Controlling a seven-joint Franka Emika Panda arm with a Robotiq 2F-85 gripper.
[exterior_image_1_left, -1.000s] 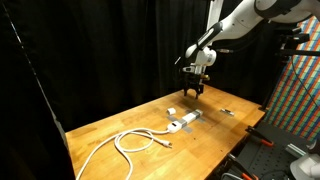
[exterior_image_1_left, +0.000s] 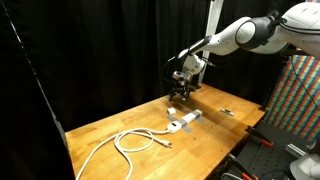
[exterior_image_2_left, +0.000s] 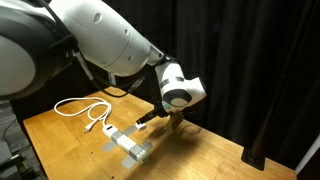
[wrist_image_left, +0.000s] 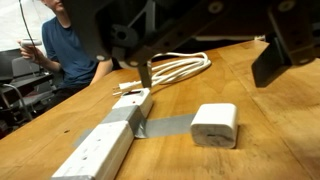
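Note:
A small white power adapter (wrist_image_left: 214, 125) sits on the wooden table, beside a long white power strip (wrist_image_left: 108, 140) held down with grey tape. In exterior view 1 the adapter (exterior_image_1_left: 172, 112) lies just behind the strip (exterior_image_1_left: 185, 121). My gripper is open; its fingers stand wide apart at the left and right, with nothing held between them. The adapter appears below that gap and is not touched. From exterior view 1, the gripper (exterior_image_1_left: 178, 92) hangs low over the table, behind and slightly right of the adapter.
A white cable (exterior_image_1_left: 125, 143) lies coiled on the left of the table. Black curtains (exterior_image_1_left: 100, 60) rise behind it. A person in blue (wrist_image_left: 65, 45) sits beyond the table edge in the wrist view. The adapter, the cable's end and grey tape lie on the tabletop around the strip.
Over the last second my arm has moved left and somewhat lower in exterior view 1, nearer the adapter. The adapter, strip and cable have stayed in place.

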